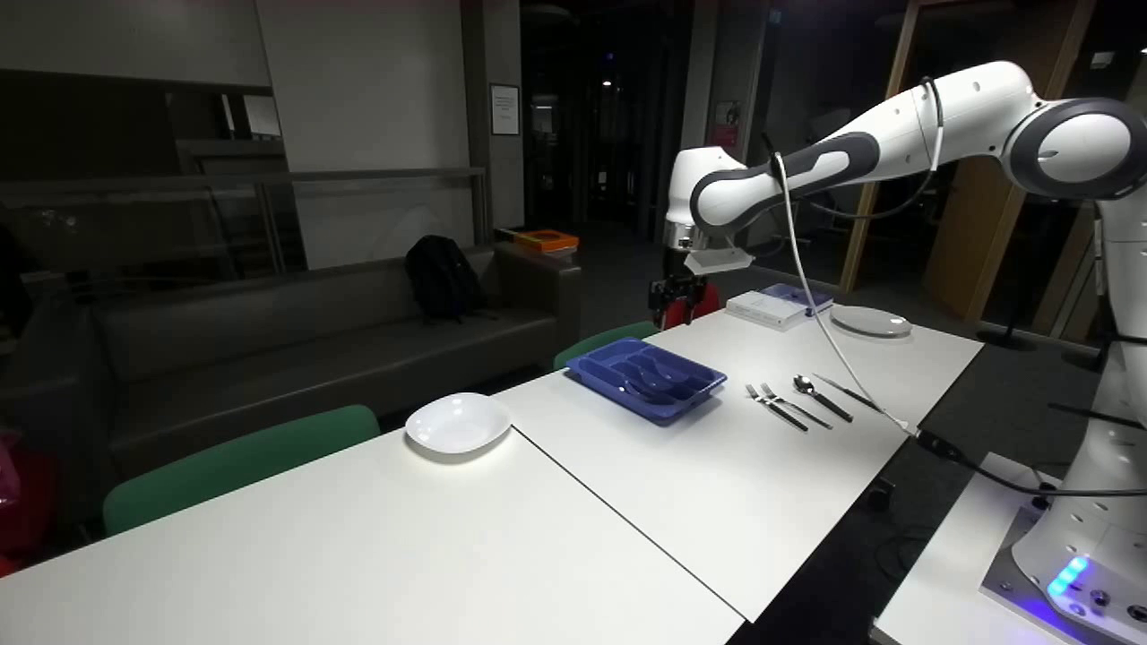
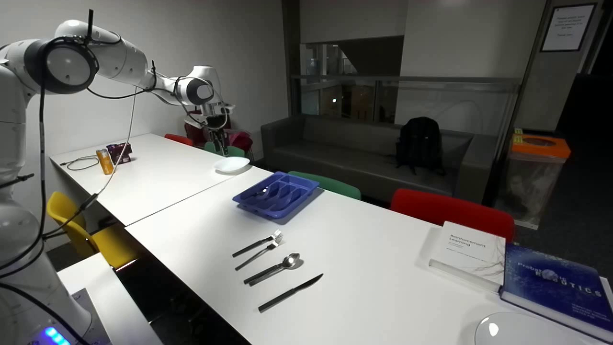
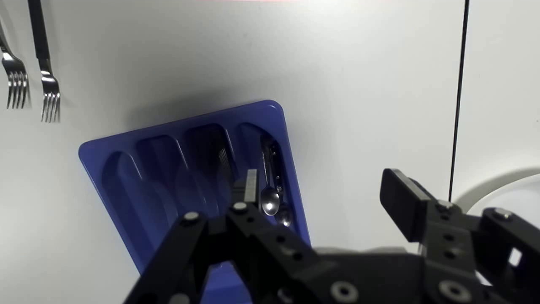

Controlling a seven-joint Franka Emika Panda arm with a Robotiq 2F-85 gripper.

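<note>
In the wrist view my gripper stands open, its two fingers wide apart with nothing between them. It hangs above the table at the right side of the blue cutlery tray point(image 3: 276, 114). A small spoon point(image 3: 270, 201) and other dark-handled cutlery lie in the tray's rightmost slot; a fork point(image 3: 223, 158) shows in the slot beside it. On the bare table in exterior view 2 lie two forks point(image 2: 258, 244), two spoons close together point(image 2: 274, 269) and a knife point(image 2: 290, 293). The near part of the tray is hidden by my gripper in the wrist view.
A white bowl point(image 1: 459, 424) stands to one side of the tray. Two books point(image 2: 468, 253) and a plate point(image 2: 520, 330) occupy the table's other end. An orange can point(image 2: 104, 161) stands far left. Around the loose cutlery the table is clear.
</note>
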